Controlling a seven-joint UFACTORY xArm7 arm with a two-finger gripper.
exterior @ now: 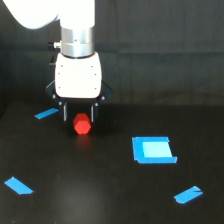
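A small red block (82, 126) sits on the dark table, left of the middle in the camera view. My gripper (80, 117) points straight down at it. Its two dark fingers stand apart, one at each side of the block's upper part, so the gripper appears open. Whether either finger touches the block cannot be made out.
To the right lies a pale square (157, 149) framed in blue tape (150, 138), with nothing on it. Blue tape strips mark the table at left (18, 186), just left of my gripper's fingers and at lower right (188, 195). Between them the table is otherwise bare.
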